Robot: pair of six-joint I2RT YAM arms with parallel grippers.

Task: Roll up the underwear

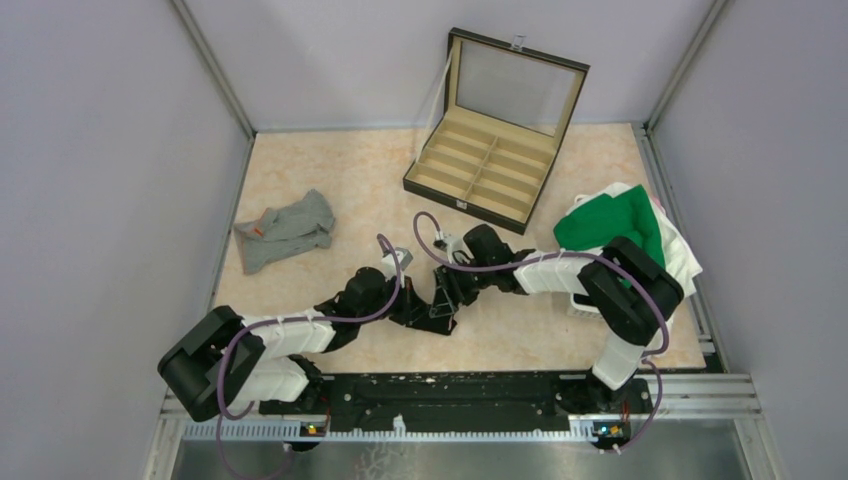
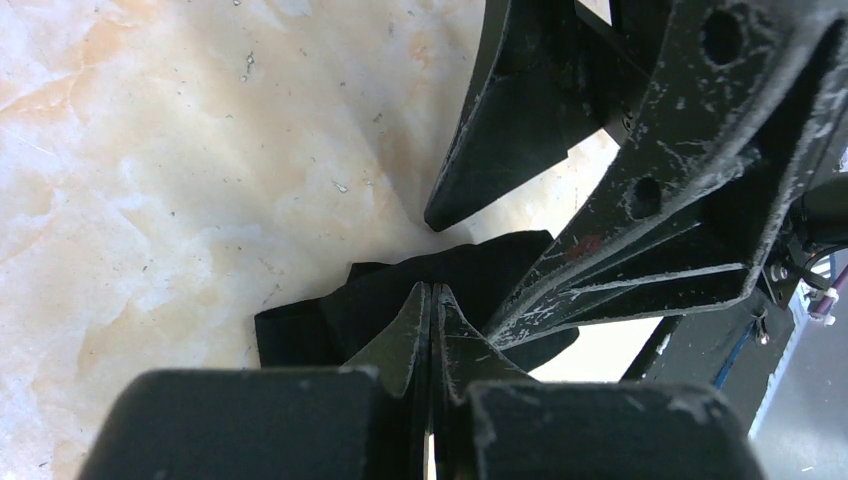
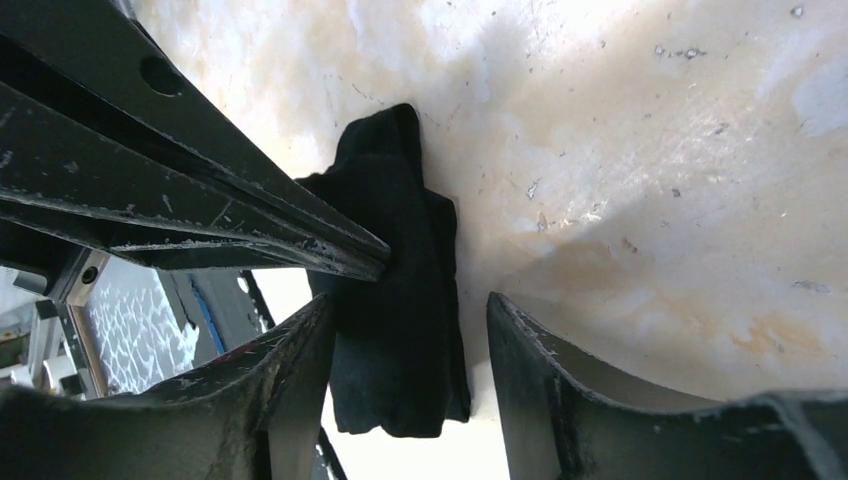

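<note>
A black underwear [image 1: 432, 325], folded into a narrow strip, lies on the marble-patterned table near the front middle. My left gripper is shut, its tips on the cloth. My right gripper stands part open over the cloth's other part, one finger over the fabric and the other just beside it, as the right wrist view shows; in the left wrist view its fingers reach in from the top right. Whether any cloth is between the left fingertips cannot be told.
An open compartment box [image 1: 480, 170] stands at the back, a grey cloth [image 1: 285, 232] lies at the left, and green and white cloths [image 1: 607, 220] are piled at the right. The table left of the box has the grey cloth on it.
</note>
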